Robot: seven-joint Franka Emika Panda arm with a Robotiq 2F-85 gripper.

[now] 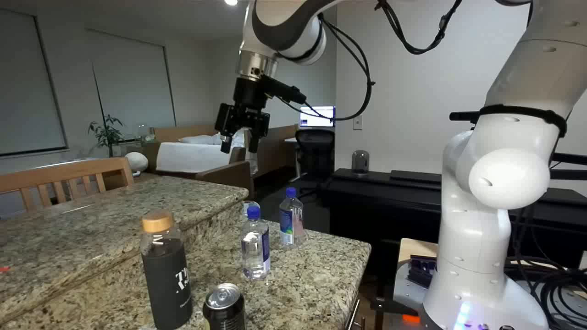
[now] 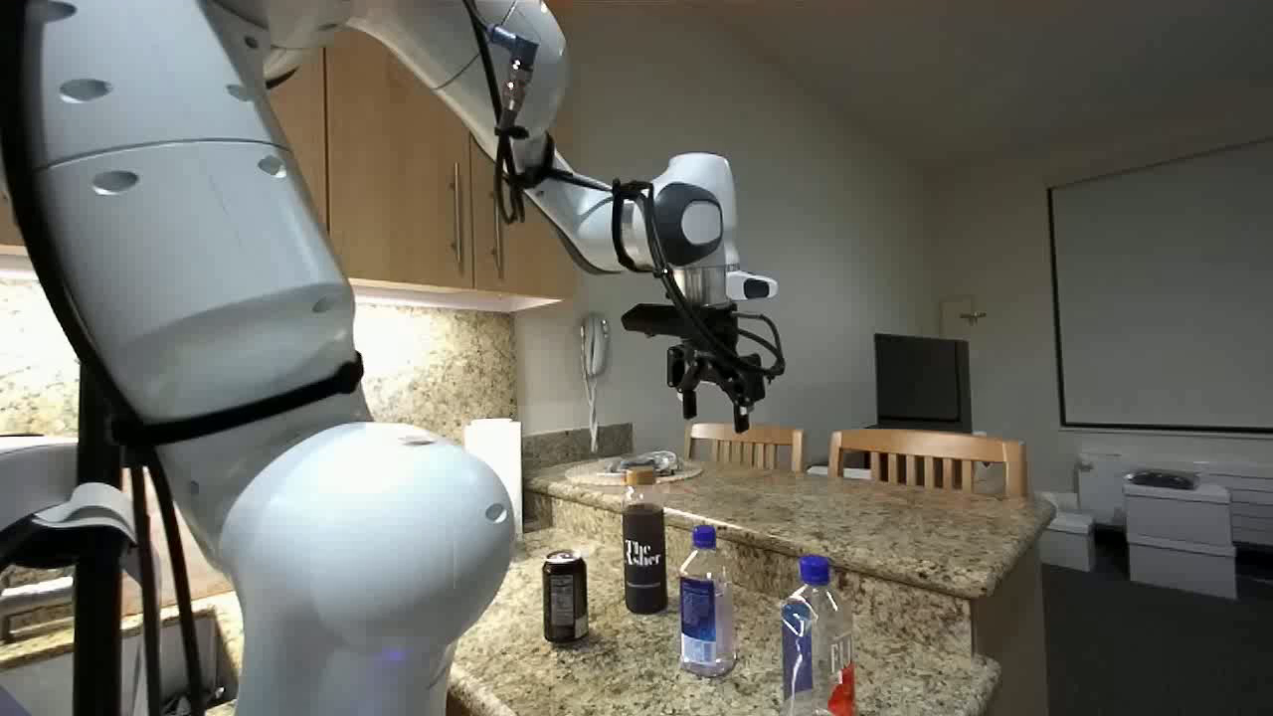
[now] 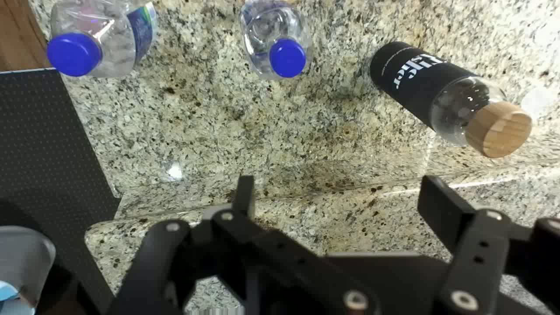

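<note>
High above the granite counter hangs my gripper (image 1: 240, 147), its fingers wide apart and empty; the wrist view shows its two fingers (image 3: 244, 197) spread over the raised ledge. Two clear water bottles with blue caps stand upright on the lower counter: one water bottle (image 2: 706, 615) nearer the middle, the other water bottle (image 2: 817, 650) nearer the counter's end. A black bottle with a wooden cap (image 1: 166, 277) stands beside the ledge. Close to it is a black can (image 2: 564, 597), which is out of the wrist view. None of these touches the gripper.
The raised granite ledge (image 2: 823, 513) runs behind the bottles, with a round mat (image 2: 597, 470) at its far end. Wooden chairs (image 2: 931, 453) stand beyond it. The lower counter ends at an open edge (image 1: 357, 275) on the robot's side.
</note>
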